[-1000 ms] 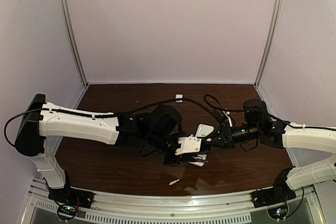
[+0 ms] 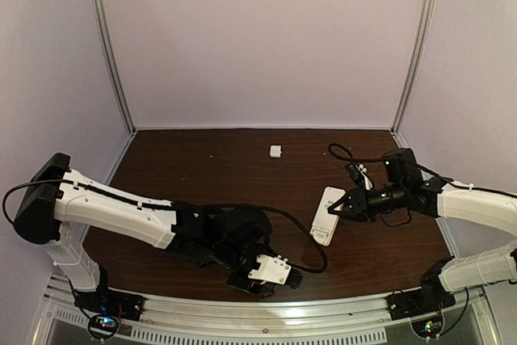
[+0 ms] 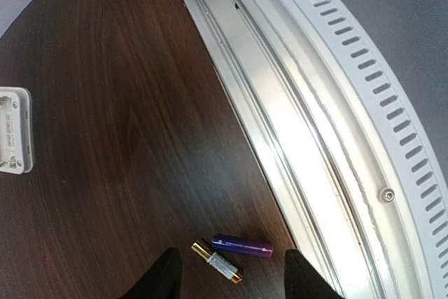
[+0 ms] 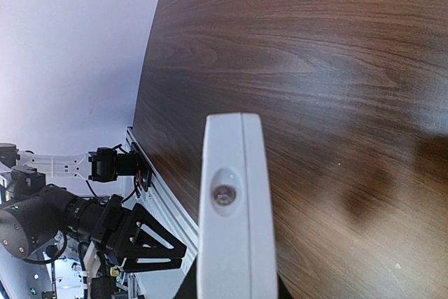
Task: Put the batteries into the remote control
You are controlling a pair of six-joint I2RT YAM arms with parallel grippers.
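Note:
My right gripper (image 2: 343,204) is shut on the white remote (image 2: 321,228), whose end with a round recess fills the middle of the right wrist view (image 4: 231,215). The remote's open compartment (image 3: 12,131) shows at the left edge of the left wrist view. My left gripper hangs open over two batteries by the table's front edge: a purple one (image 3: 242,246) and a copper-and-silver one (image 3: 217,262), lying apart from its fingers. In the top view the left arm hides them.
A small white square piece (image 2: 275,151) lies at the back middle of the table. The metal front rail (image 3: 294,145) borders the batteries. The table's left and back areas are otherwise clear.
My left gripper has moved down toward the front edge, away from the remote and over the batteries. The right gripper and remote have shifted slightly right.

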